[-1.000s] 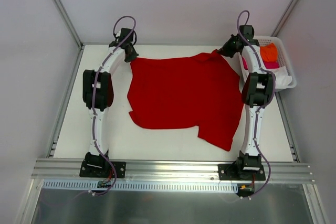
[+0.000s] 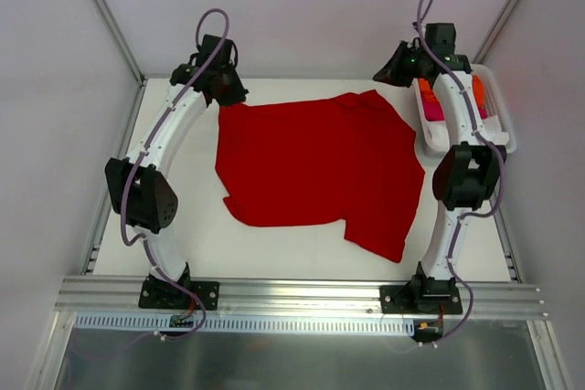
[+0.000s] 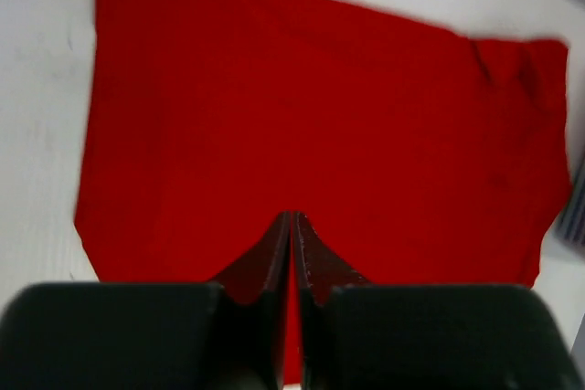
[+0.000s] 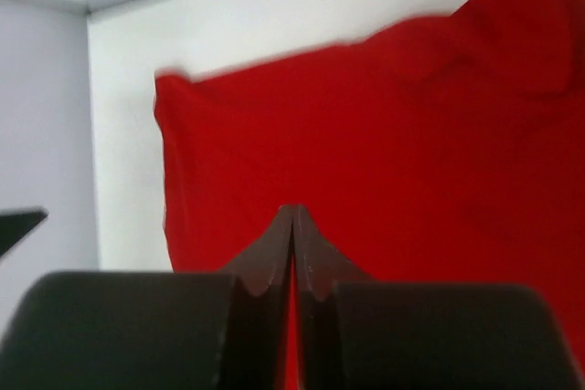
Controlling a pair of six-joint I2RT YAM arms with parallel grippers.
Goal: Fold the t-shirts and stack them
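A red t-shirt (image 2: 311, 162) lies spread across the white table, one piece jutting toward the front right; small creases show along its back right edge. At the back left stands my left gripper (image 2: 244, 99), shut; in the left wrist view its fingertips (image 3: 281, 226) meet with no cloth pinched, and the red shirt (image 3: 302, 134) lies below them. My right gripper (image 2: 376, 78) is at the back right, just beyond the shirt's far edge. It too is shut, its fingers (image 4: 279, 239) closed on nothing visible, with the red shirt (image 4: 366, 162) underneath.
On the right a white basket (image 2: 504, 109) holds orange (image 2: 478, 90), pink and white cloth, partly covered by my right arm. White table (image 2: 174, 244) is bare left of the shirt and in front of it. A wall rises behind the table.
Both grippers were at the shirt's back corners and are now clear of the cloth. The arms' elbows have swung outward. The shirt's back left corner has shifted slightly left.
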